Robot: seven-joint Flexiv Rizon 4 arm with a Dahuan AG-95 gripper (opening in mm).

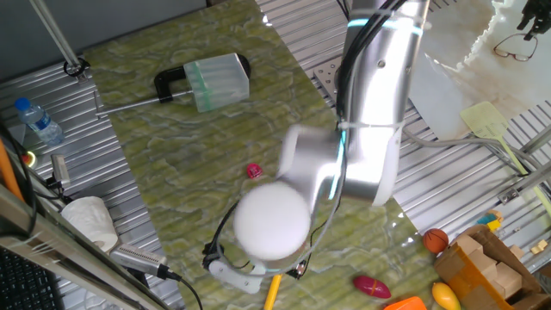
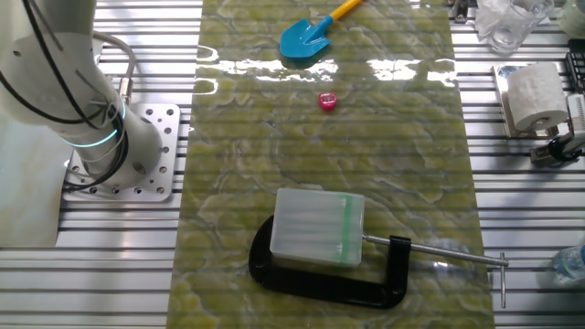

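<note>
My arm's round white wrist hangs over the front part of the green marbled mat in exterior view 1. The gripper is almost wholly hidden beneath it, so its fingers cannot be made out. A toy shovel with a blue blade and yellow handle lies below; the wrist covers its blade in exterior view 1. A small red-pink object sits alone on the mat. At the other end, a translucent plastic box lies against a black C-clamp with a long screw.
By the mat's near right corner in exterior view 1 are a purple oval toy, an orange object, a yellow fruit, a small basketball and a cardboard box. A paper roll stands off the mat. Mid-mat is mostly clear.
</note>
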